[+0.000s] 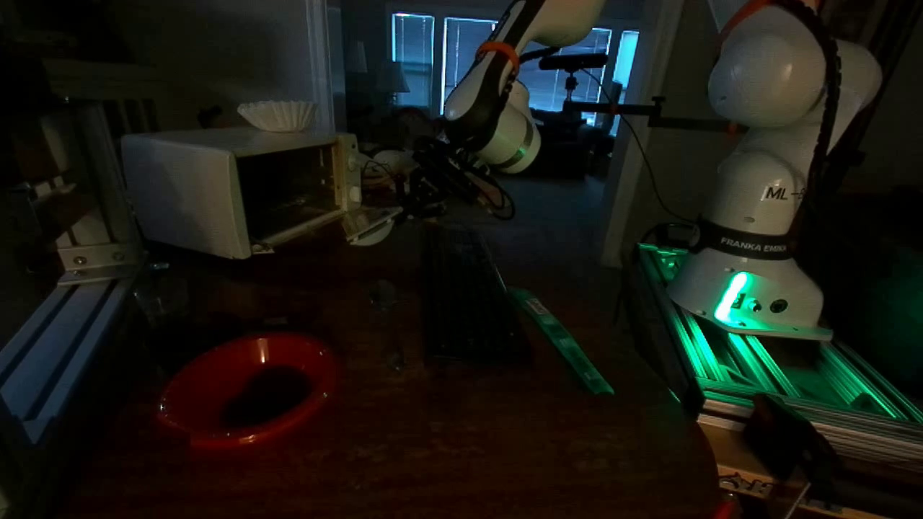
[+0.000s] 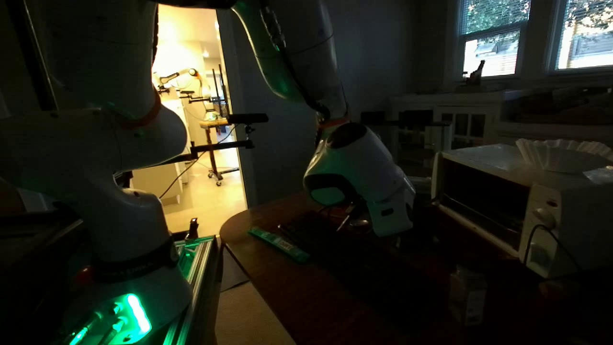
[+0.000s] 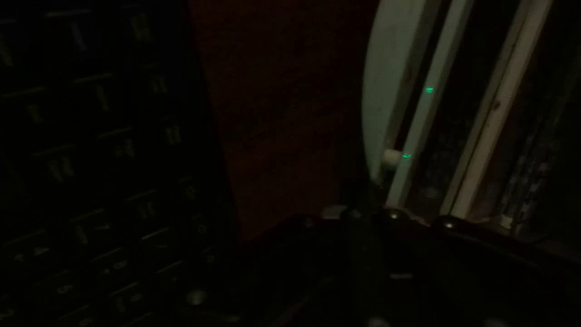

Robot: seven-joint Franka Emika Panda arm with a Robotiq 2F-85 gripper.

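A white toaster oven (image 1: 186, 190) stands at the back left with its front open and its inside dark. Its lowered door (image 1: 372, 226) sticks out toward my gripper (image 1: 417, 197), which is a dark shape just beyond the door's outer end. In the wrist view the pale door edge (image 3: 392, 87) runs down close beside the dark fingertips. The fingers look shut, and nothing shows between them. Deep shadow hides whether they touch the door.
A black keyboard (image 1: 471, 298) lies mid-table, with a green packet (image 1: 567, 342) to its right. A red bowl (image 1: 186, 406) sits at the front left. On the oven rests a fluted white paper filter (image 1: 277, 115). A small box (image 2: 468, 296) stands near the oven.
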